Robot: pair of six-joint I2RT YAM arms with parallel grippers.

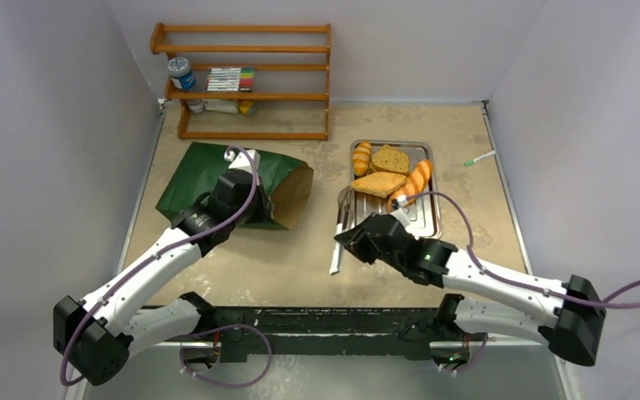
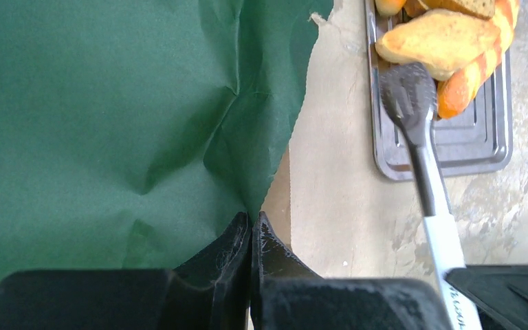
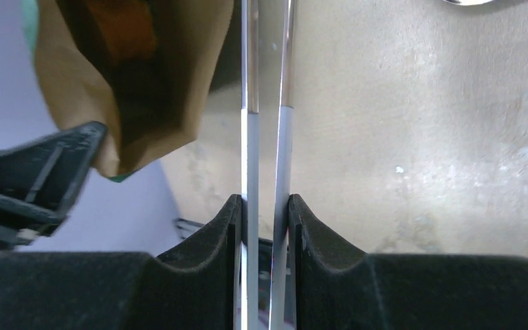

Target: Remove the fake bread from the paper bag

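The green paper bag (image 1: 200, 179) lies on the left, its kraft mouth facing right; in the right wrist view an orange shape (image 3: 127, 38) shows dimly inside it. My left gripper is shut at the bag's mouth edge, beside the crumpled green paper. My right gripper is shut on the tongs (image 3: 249, 158), held over the bare table between bag and tray; their metal heads point toward the back. Several fake breads (image 1: 379, 183) lie on the metal tray (image 1: 423, 221) on the right.
A wooden rack (image 1: 250, 133) with jars and markers stands at the back left. A pen (image 1: 479, 158) lies at the right wall. Bare table shows between bag and tray and along the front.
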